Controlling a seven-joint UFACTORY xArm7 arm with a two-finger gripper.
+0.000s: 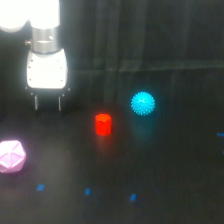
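Note:
My white gripper (47,103) hangs at the upper left, pointing down. Its two thin dark fingers stand well apart, with nothing visible between them. To the right of it and a little lower, a small red block (103,125) rests on the dark table. Farther right lies a round cyan piece (143,103) with a bumpy edge. Near the left edge, below the gripper, sits a pale pink faceted ball (11,156). None of these touches the gripper in this view.
Small blue marks (87,191) are spread over the dark table (170,165), several along the front and one at the right edge. The front and right of the table are otherwise clear. Behind hangs a dark backdrop (150,40).

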